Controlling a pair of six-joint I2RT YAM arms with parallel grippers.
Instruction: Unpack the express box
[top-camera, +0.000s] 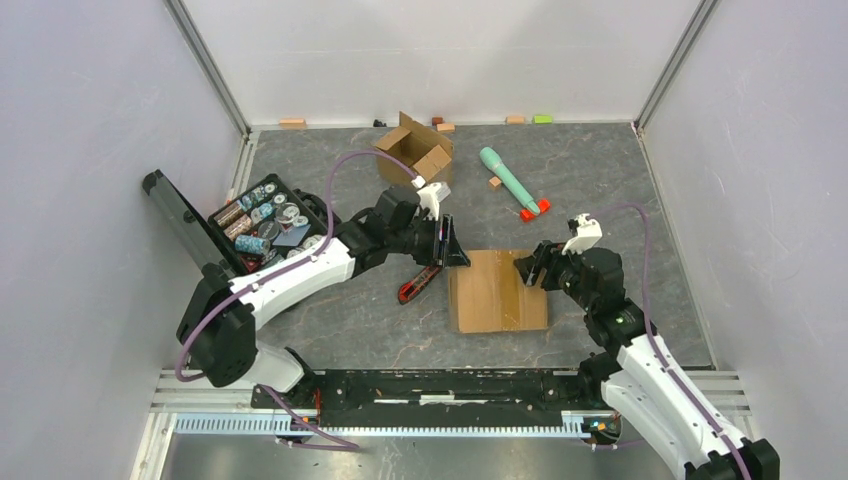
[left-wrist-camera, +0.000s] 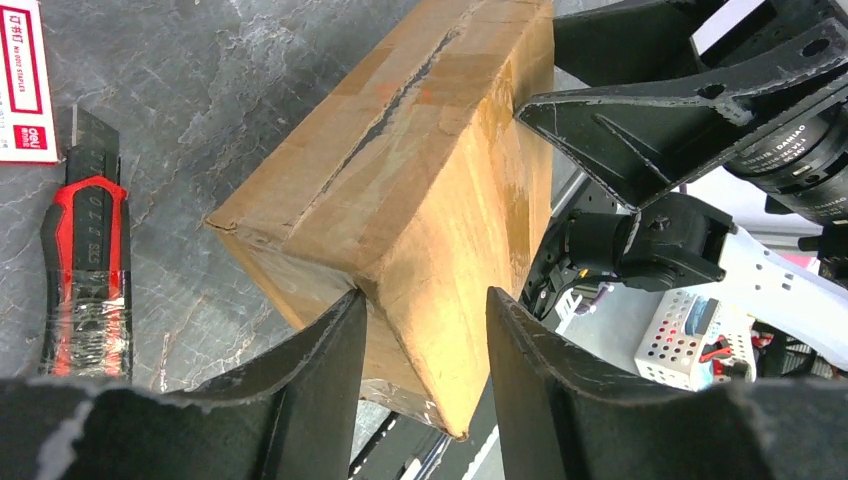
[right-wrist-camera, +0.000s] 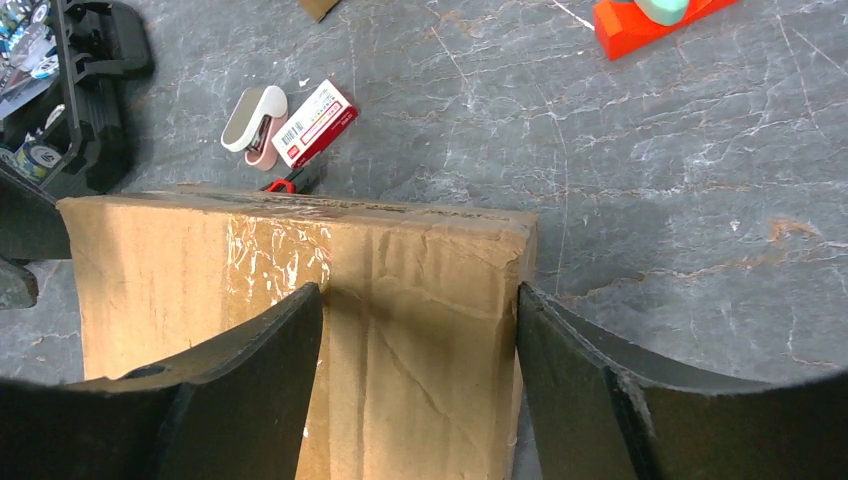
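A taped cardboard box is at the middle of the table, between both arms. In the left wrist view the box looks tilted, its dark slit along the taped seam facing up. My left gripper is shut on a corner of it, one finger on each side. At the box's right end, my right gripper has its fingers spread around the cardboard edge. One finger lies in front of the broad face, the other beside the end; whether they touch cannot be made out. The box's contents are hidden.
A red-black utility knife lies left of the box. Near it are a stapler and a small red-white box. An open carton, a teal torch-shaped object resting on a red cradle and a filled tool case stand farther off.
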